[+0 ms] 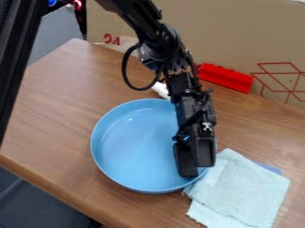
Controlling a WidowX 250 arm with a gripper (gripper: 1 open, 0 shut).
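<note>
A black robot arm reaches down from the top to a blue plate (131,151) on the wooden table. Its gripper (194,156) is low over the right side of the plate, at or very near the rim. The fingertips are dark and seen from behind, so whether they are open or shut, or hold anything, cannot be told. Folded light-blue cloths (244,194) lie just right of the plate and gripper.
A red object (224,78) lies at the back right before a cardboard panel (268,49). A white item is partly hidden behind the arm. The table (60,98) is clear on the left.
</note>
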